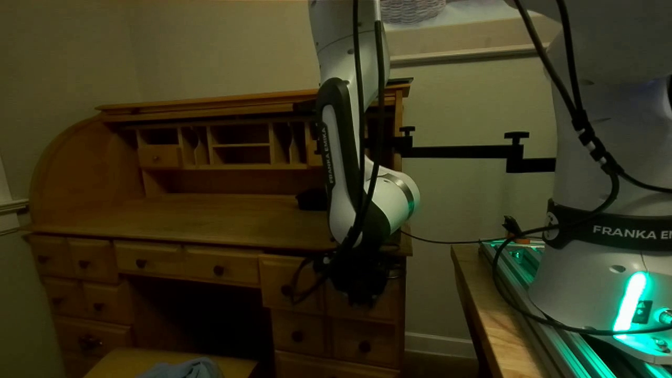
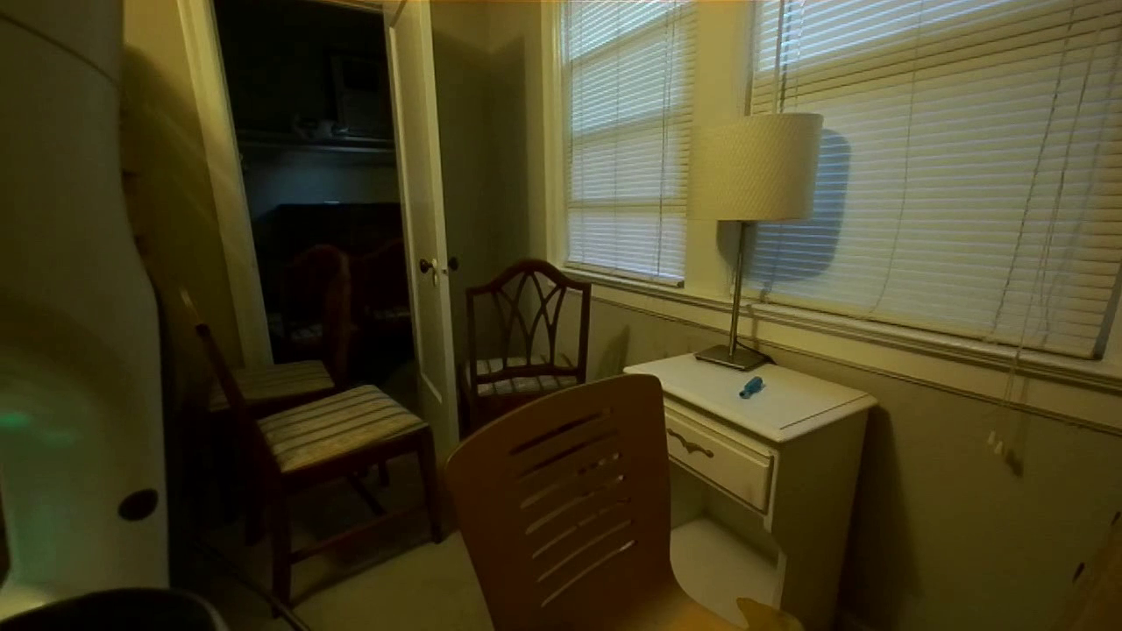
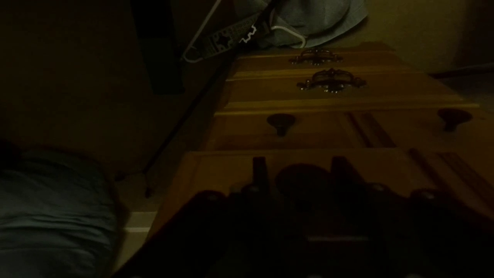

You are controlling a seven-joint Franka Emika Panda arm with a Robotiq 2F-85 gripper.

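In the wrist view, my gripper has its two dark fingers standing apart. A dark round drawer knob (image 3: 303,178) shows between them. A narrow gap shows on the knob's left, while the right finger looks close to it; contact cannot be made out in the dark. The knob belongs to an upper right drawer of the wooden roll-top desk (image 1: 189,217). From exterior view 1, the gripper (image 1: 362,293) is a black shape in front of the desk's right drawer stack, its fingers hard to make out.
More knobs (image 3: 281,121) and ornate metal handles (image 3: 332,81) sit on the lower drawers. Cables (image 1: 302,277) loop beside the gripper. A chair seat with a blue cloth (image 1: 186,368) is at the front left. The desktop is mostly bare.
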